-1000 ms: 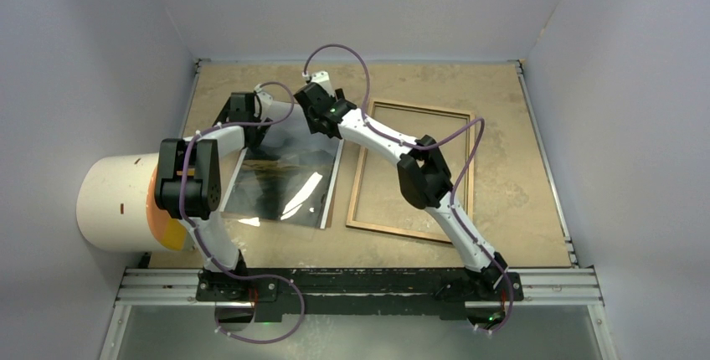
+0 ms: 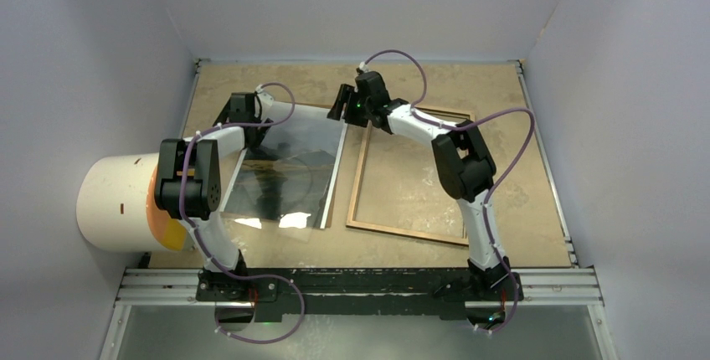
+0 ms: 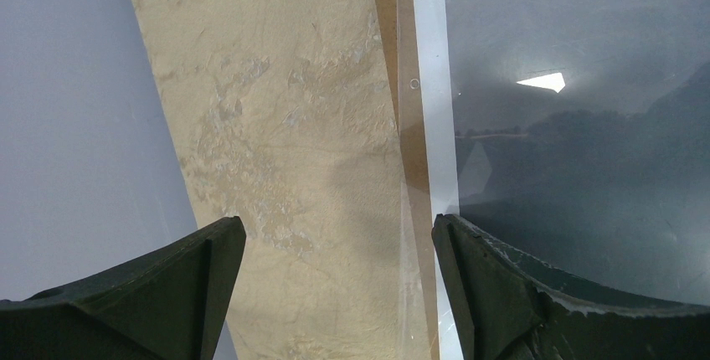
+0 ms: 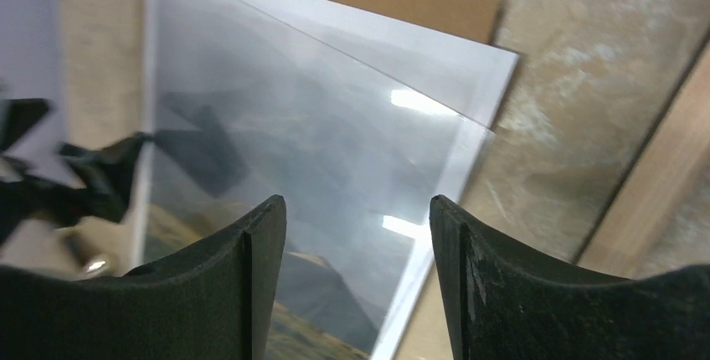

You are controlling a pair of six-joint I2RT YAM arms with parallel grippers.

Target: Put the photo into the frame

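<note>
The photo, a dark landscape with a white border, lies at the left of the table under a clear, reflective sheet. Brown backing shows past its border. To the right lies the empty wooden frame. Over the photo's left edge, my left gripper is part open, one finger above the white border and the other above bare table; nothing is between them. My right gripper stands open near the photo's upper right corner, holding nothing. Whether either touches the photo cannot be told.
A white cylinder with an orange end lies at the left, close beside the left arm. Grey walls enclose the table. The right arm crosses above the frame, and bare table lies to the frame's right.
My right gripper has moved right, from above the photo's top part to near its upper right corner, and its arm has swung right over the frame. The left arm looks unmoved.
</note>
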